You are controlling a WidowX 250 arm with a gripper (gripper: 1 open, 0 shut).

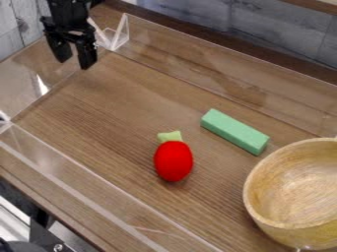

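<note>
The dark gripper [70, 54] hangs at the top left of the table; its fingers are open. A red oval object [172, 161] lies at the lower middle, with a small light green piece [168, 138] just above it. A green bar [235, 131] lies diagonally to the right. A large yellow bowl [293, 197] stands at the lower right.
The wooden table [93, 148] is otherwise clear across its left and middle. A grey wall [263, 34] runs along the back right. Clear plastic parts stand near the gripper at the left.
</note>
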